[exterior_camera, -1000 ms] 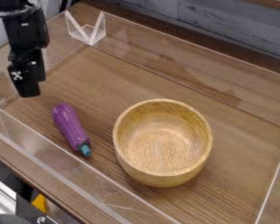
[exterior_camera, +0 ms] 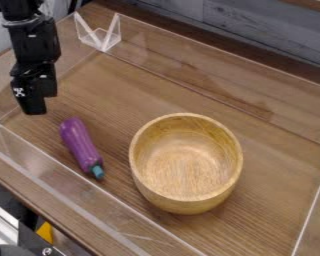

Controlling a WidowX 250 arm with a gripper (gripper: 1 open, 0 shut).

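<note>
My gripper (exterior_camera: 32, 102) is at the upper left on a black arm, open, its fingers above the wooden table with nothing seen between them. A purple eggplant-like object (exterior_camera: 79, 143) with a green end lies below and to the right of it. A yellow round bowl (exterior_camera: 184, 200) sits right of the purple object, empty.
The wooden table (exterior_camera: 243, 70) is clear across the back and right. A clear wire-like or plastic piece (exterior_camera: 99, 32) stands at the top left. The table's left edge runs near the lower left corner, with dark floor beyond.
The gripper and arm have shifted very slightly; the purple object and bowl have stayed in place.
</note>
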